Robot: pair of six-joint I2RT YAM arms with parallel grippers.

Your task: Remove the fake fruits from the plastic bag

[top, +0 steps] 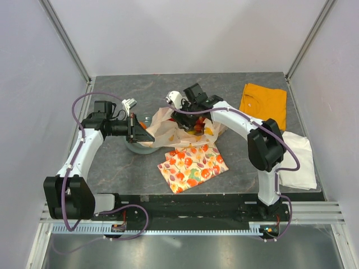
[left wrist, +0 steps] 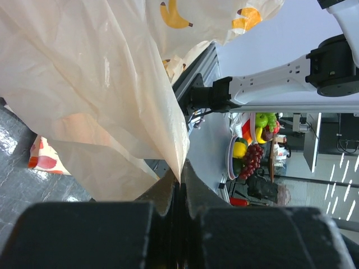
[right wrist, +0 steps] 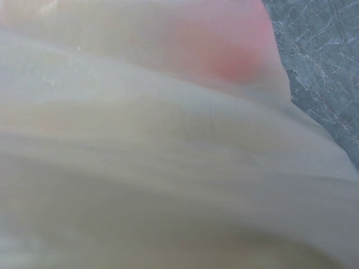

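The translucent plastic bag with banana prints lies across the middle, red and yellow fake fruits showing in its opening. My left gripper is shut on the bag's left corner, which runs up from the fingertips in the left wrist view. My right gripper is down in the bag's mouth among the fruits. The right wrist view is covered by blurred bag plastic with a pink patch, so its fingers and what is between them cannot be seen.
A pale bowl sits under the left gripper. A floral cloth lies at the front middle. An orange cloth and a white cloth lie on the right. The back left of the table is clear.
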